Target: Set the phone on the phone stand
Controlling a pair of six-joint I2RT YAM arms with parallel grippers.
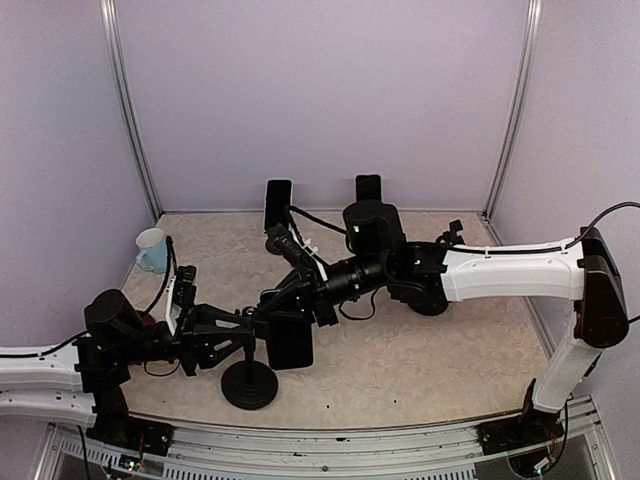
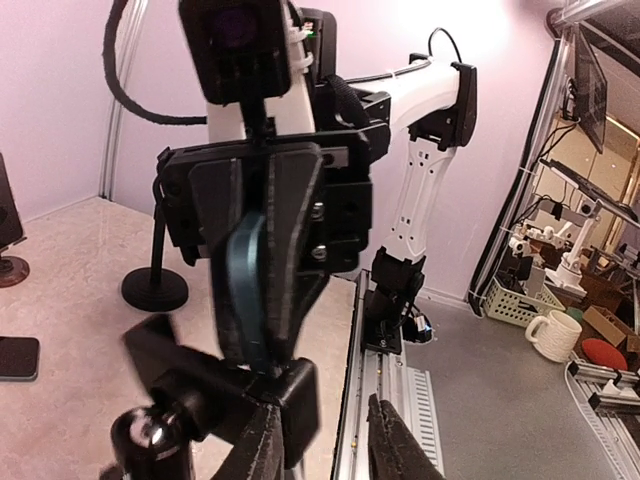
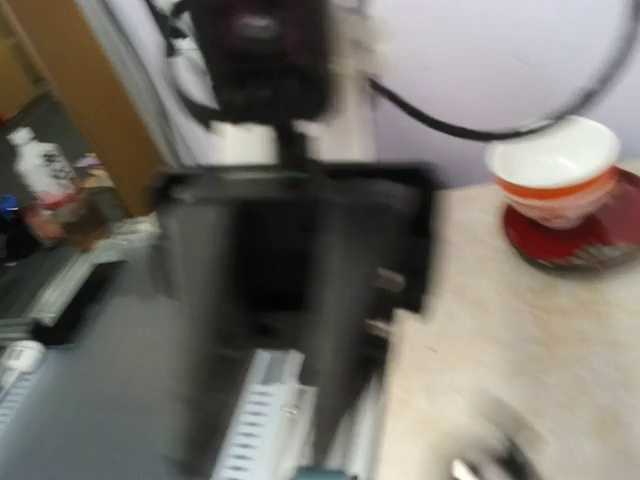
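In the top view a black phone stand [image 1: 248, 384] stands at the front of the table, with a black rectangular piece [image 1: 290, 345], phone or holder plate, beside its post. My right gripper [image 1: 270, 308] is over that piece, shut on something dark, apparently the phone [image 2: 247, 285], which the left wrist view shows between its fingers. My left gripper [image 1: 247, 330] is at the stand's top. Its fingertips [image 2: 384, 440] appear at the bottom of the left wrist view, parted. The right wrist view is blurred.
A light blue mug [image 1: 152, 250] stands at the left. A red saucer [image 3: 540, 245] with a bowl [image 3: 553, 150] shows in the right wrist view. Other stands with dark phones or plates [image 1: 277, 200] stand at the back. The centre front right is clear.
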